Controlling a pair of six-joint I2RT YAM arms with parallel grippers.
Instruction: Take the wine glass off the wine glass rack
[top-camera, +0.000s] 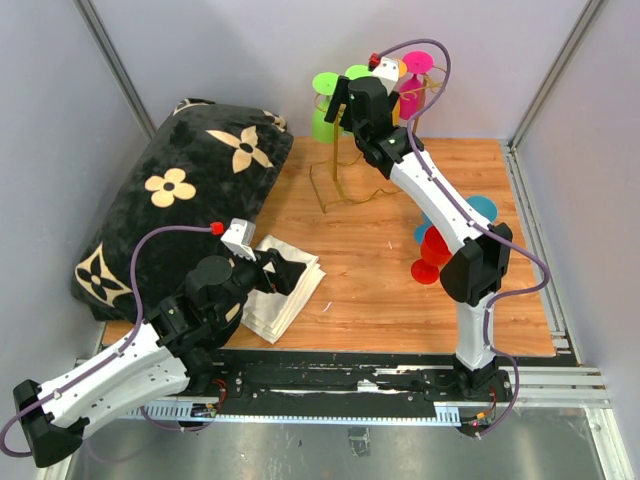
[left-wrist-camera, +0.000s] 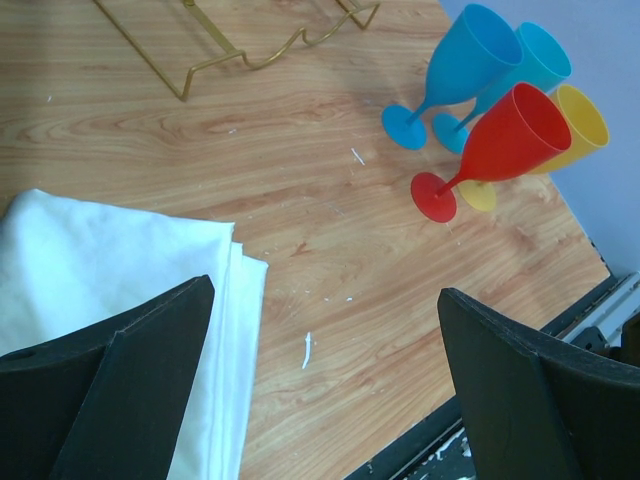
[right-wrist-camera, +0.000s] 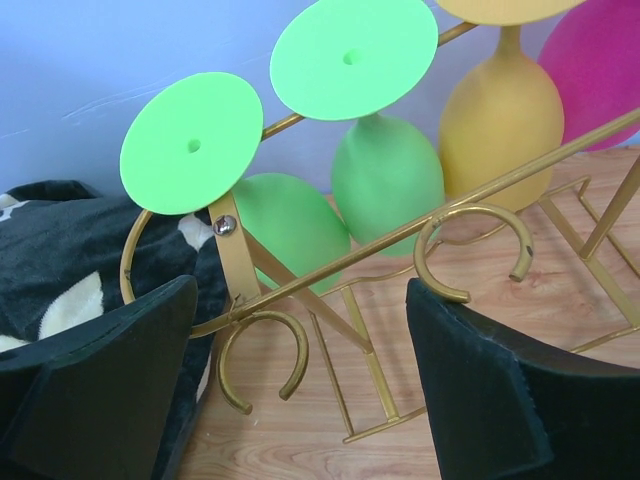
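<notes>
The gold wine glass rack (right-wrist-camera: 540, 165) carries upside-down glasses hung by their bases. In the right wrist view, two are green, the left green glass (right-wrist-camera: 190, 145) and the middle green glass (right-wrist-camera: 355, 60). A yellow glass (right-wrist-camera: 505, 115) and a pink glass (right-wrist-camera: 600, 75) hang further right. My right gripper stands open in front of the rack's near side, its fingers (right-wrist-camera: 120, 370) wide apart; rack hooks show between them, and no glass is held. My left gripper is open over the table beside the white cloth (left-wrist-camera: 120, 260), holding nothing.
Red (left-wrist-camera: 510, 135), blue (left-wrist-camera: 465, 60) and yellow (left-wrist-camera: 583, 115) glasses stand on the table's right side. A dark flowered cushion (top-camera: 185, 155) fills the left, close to the rack. Bare wood (top-camera: 370, 285) lies clear in the middle.
</notes>
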